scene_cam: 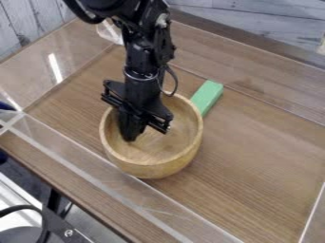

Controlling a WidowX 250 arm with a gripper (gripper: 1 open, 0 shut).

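Note:
My black gripper (131, 121) is lowered into a large tan wooden bowl (165, 161), its fingertips over the left part of the bowl's inside. The fingers are dark and bunched, and whether anything is between them is hard to see. The bowl's bottom is partly hidden behind the gripper.
A green block (207, 95) lies just behind the bowl to the right. The wooden table (254, 171) is clear on the right. Clear plastic edging runs along the left and front left, and a light translucent object stands at the back left.

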